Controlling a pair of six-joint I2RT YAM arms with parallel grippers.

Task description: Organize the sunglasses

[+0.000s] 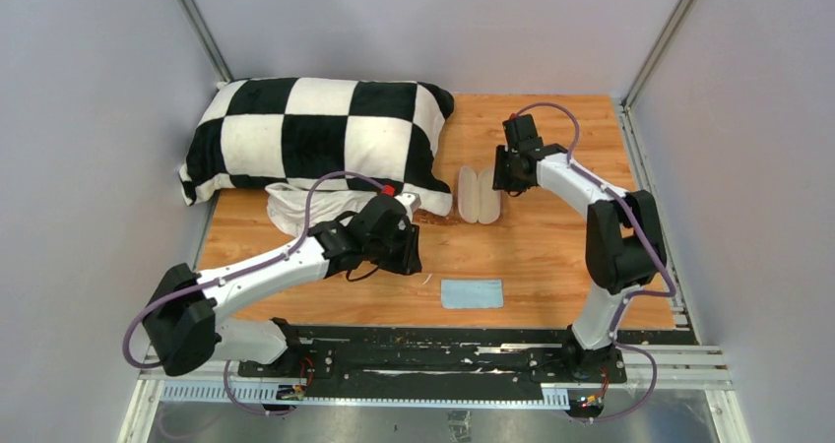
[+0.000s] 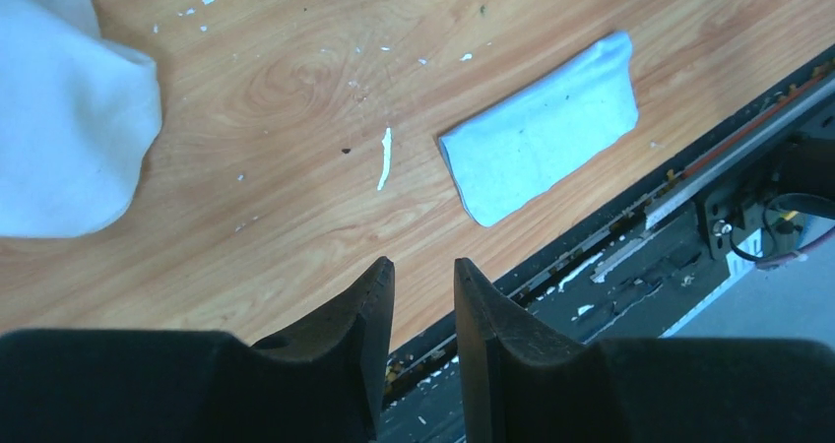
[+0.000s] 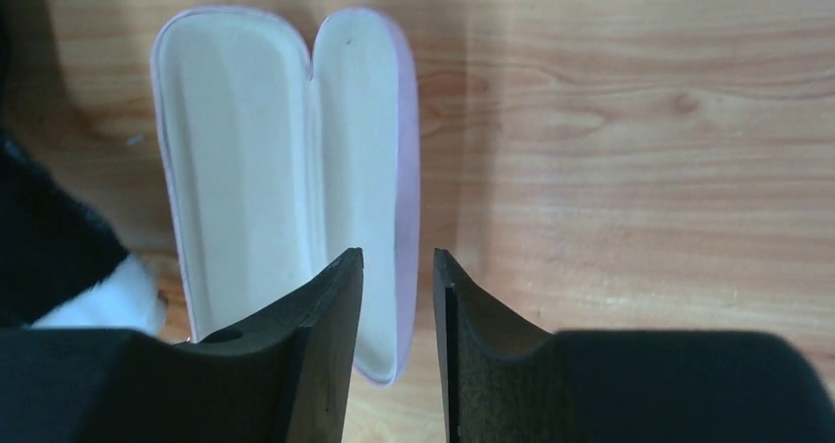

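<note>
An open, empty-looking glasses case [image 1: 470, 197] lies on the table, its two pale halves side by side; the right wrist view shows the case [image 3: 236, 158] with a lilac outer wall. Over its right half hangs my right gripper, part open, with the case's right wall between its fingers. The folded light-blue cloth [image 1: 472, 294] lies flat near the table's front edge, seen also as a blue cloth [image 2: 542, 128] in the left wrist view. My left gripper is part open and empty, above the table to the left of that cloth. No sunglasses show in these views.
A black-and-white checkered pillow [image 1: 320, 128] fills the back left. A crumpled white cloth [image 1: 295, 207] lies in front of it. White scraps [image 2: 385, 158] dot the wood. The table's right side is largely bare.
</note>
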